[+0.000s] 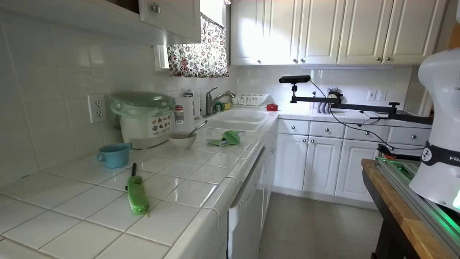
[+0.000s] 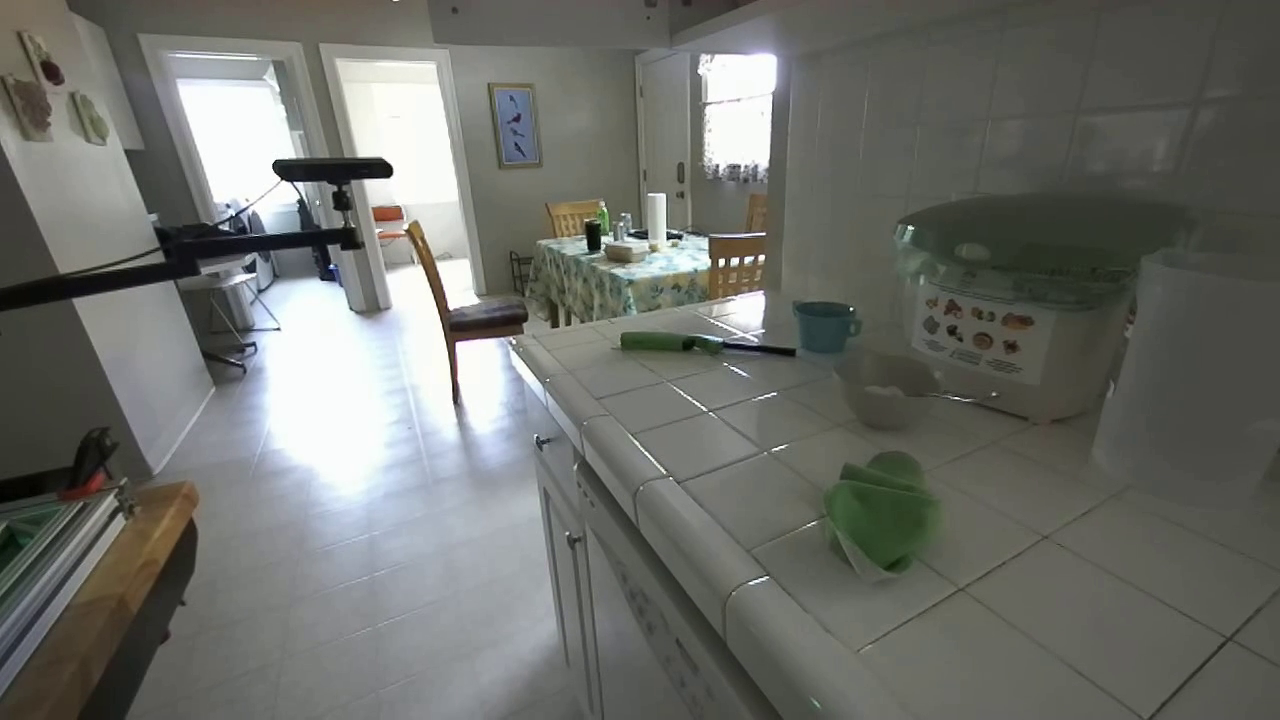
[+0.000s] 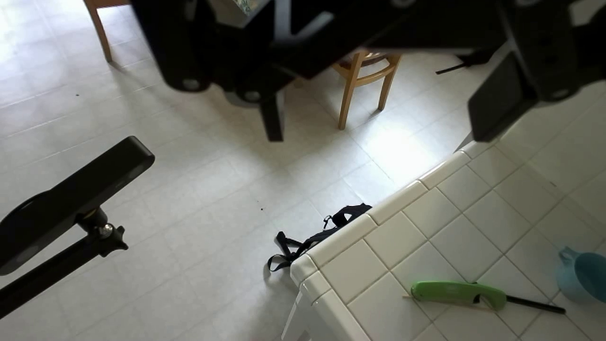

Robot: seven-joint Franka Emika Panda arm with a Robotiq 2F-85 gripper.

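Note:
Two black fingers of my gripper reach in from the top of the wrist view, wide apart, with only floor and a chair showing between them; it is open, high and away from the counter objects. A green lighter with a black nozzle (image 1: 137, 196) lies on the white tiled counter (image 1: 92, 228). Beside its nozzle end stands a blue cup (image 1: 115, 156). Further along is a pale bowl (image 1: 182, 141) with a spoon (image 1: 197, 128) leaning in it. A crumpled green cloth (image 2: 885, 510) rests near the counter's edge. Neither exterior view shows the gripper.
Against the wall stands a bulky white container with a green lid (image 1: 142, 103); a whitish canister (image 2: 1188, 372) is close by. A camera on a black arm (image 3: 79, 196) juts out over the floor. Bare tiles surround the lighter. Wooden chairs (image 2: 462, 306) stand beyond the counter.

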